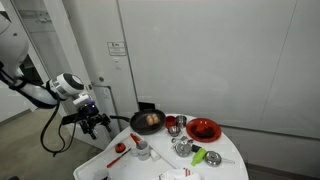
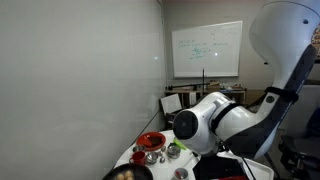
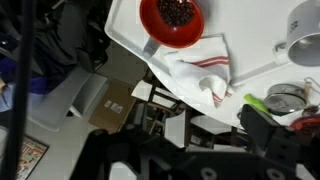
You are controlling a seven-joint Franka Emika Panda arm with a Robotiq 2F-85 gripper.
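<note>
My gripper [image 1: 97, 128] hangs at the left edge of the white table, in front of the wall. In the wrist view its dark fingers [image 3: 265, 130] stand wide apart, open, with no object held between them. Below it, a red bowl or pan [image 3: 172, 20] with dark bits inside sits on the white surface. Beside that lies a crumpled white cloth [image 3: 203, 68] with red stripes. A white mug [image 3: 303, 35] and a metal pot [image 3: 287, 98] are at the right of this view.
On the table stand a black frying pan [image 1: 149, 121] with brown food, a red bowl [image 1: 204, 129], several metal pots and a green item [image 1: 199, 156]. A black cable hangs from the arm. In the wrist view, floor and clutter show past the table edge.
</note>
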